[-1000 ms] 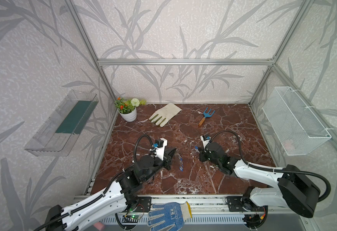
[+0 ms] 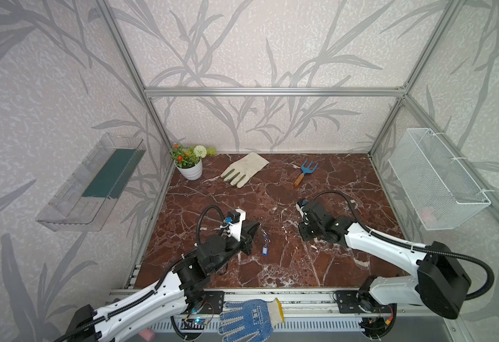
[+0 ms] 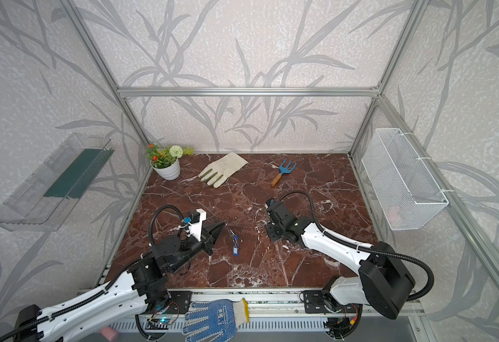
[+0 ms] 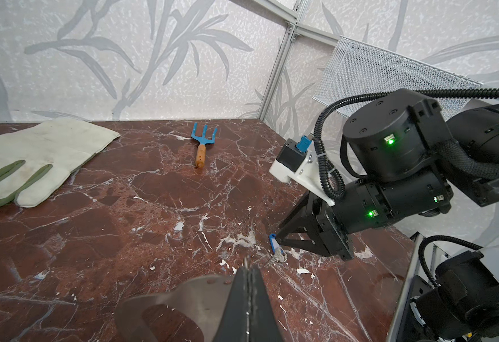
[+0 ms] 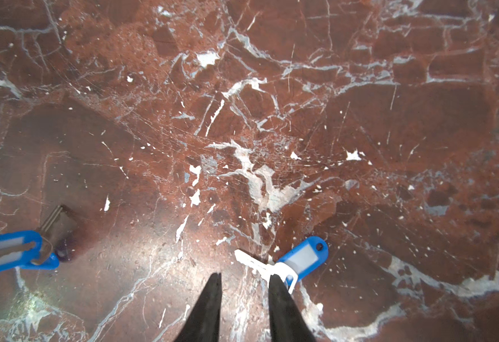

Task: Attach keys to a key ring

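Observation:
My left gripper is shut, its fingertips pressed together above the table. From its tips a thin ring and bunch hangs in the top left view, with a blue key tag (image 2: 265,250) at the bottom; the ring itself is too small to make out. The hanging blue tags (image 5: 4,250) and metal pieces also show, blurred, at the left edge of the right wrist view. A separate key (image 5: 252,261) with its own blue tag (image 5: 306,259) lies on the table. Over it my right gripper stands open, one finger partly overlapping it in view.
A garden glove (image 2: 246,169), a small blue fork (image 2: 304,172) and a flower pot (image 2: 190,170) stand or lie at the back. Mesh baskets hang on both side walls. Bare marble table surrounds the grippers.
A second ago a blue tag showed at my right gripper's tip in the top left view; it no longer shows there. The bunch under my left gripper has swung slightly left.

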